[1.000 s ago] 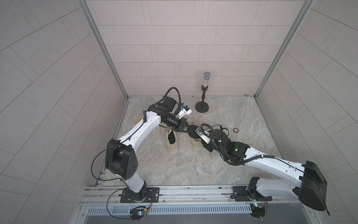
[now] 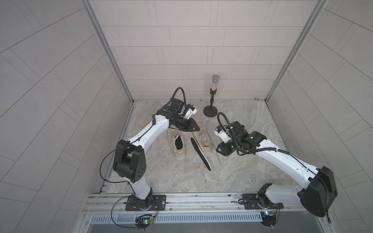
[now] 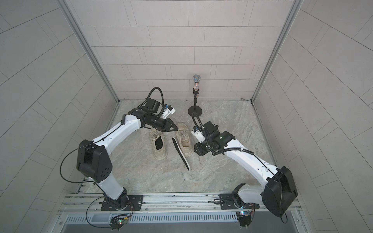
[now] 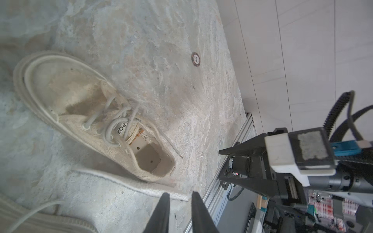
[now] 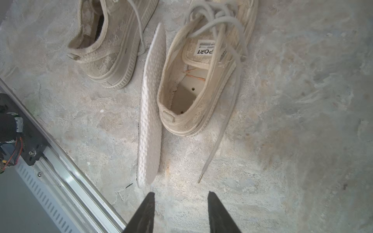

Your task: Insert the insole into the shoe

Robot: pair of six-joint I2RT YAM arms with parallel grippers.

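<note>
Two beige canvas shoes rest on the floor. The right-hand shoe (image 5: 206, 85) is empty inside, its laces loose; the left-hand shoe (image 2: 173, 151) has a dark interior. The insole (image 5: 149, 112), white underside facing the right wrist camera and dark side showing from the top views, lies on its edge or tilted alongside the right-hand shoe, between the pair. My left gripper hangs over the shoes' front part, fingers apart, holding nothing. My right gripper is near that shoe's heel, fingers open and empty.
A microphone on a stand (image 3: 195, 108) stands at the back centre. A small round disc (image 4: 195, 59) lies right of the shoes. Metal rails (image 2: 182, 197) run along the front edge. The floor at front and back right is mostly clear.
The dark insole, earlier raised between the grippers over the right-hand shoe, now lies beside it, released. The right gripper has turned and moved; the left has lowered slightly.
</note>
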